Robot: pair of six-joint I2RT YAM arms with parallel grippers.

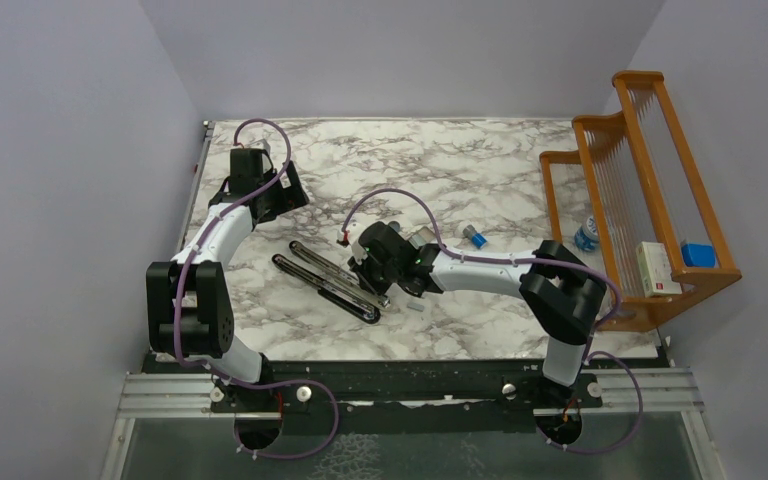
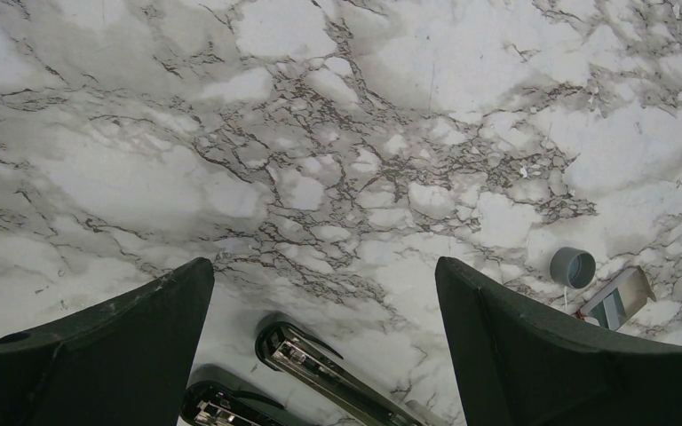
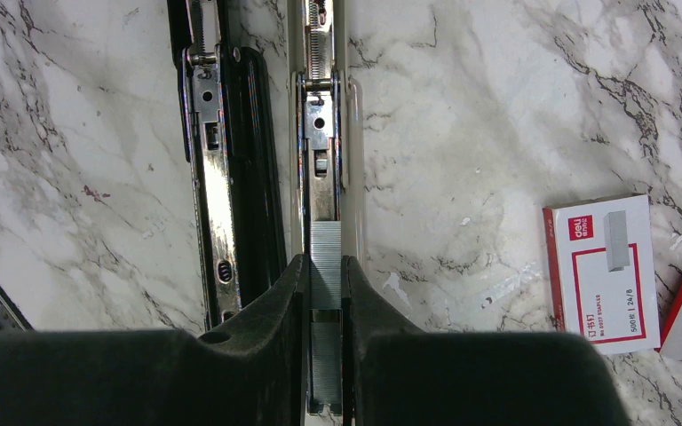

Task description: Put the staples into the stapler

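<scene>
The opened light-coloured stapler (image 3: 351,133) runs up the middle of the right wrist view, its metal channel exposed. In that channel lies a strip of staples (image 3: 326,248), with a second staple strip (image 3: 326,368) behind it, nearer the camera. My right gripper is shut with its fingertips against both sides of the first strip; whether the channel walls are pinched too, I cannot tell. Alongside on the left lies an opened black stapler (image 3: 218,191). My left gripper is open and empty, away over the table's left part.
To the right of the staplers is a white-and-red staple box (image 3: 606,284), with a picture of a staple strip (image 3: 617,240) on it. A grey cap (image 2: 573,267) and a blue-ended cylinder (image 1: 474,237) lie farther right. A wooden rack (image 1: 640,200) stands at the right edge; the table's back is clear.
</scene>
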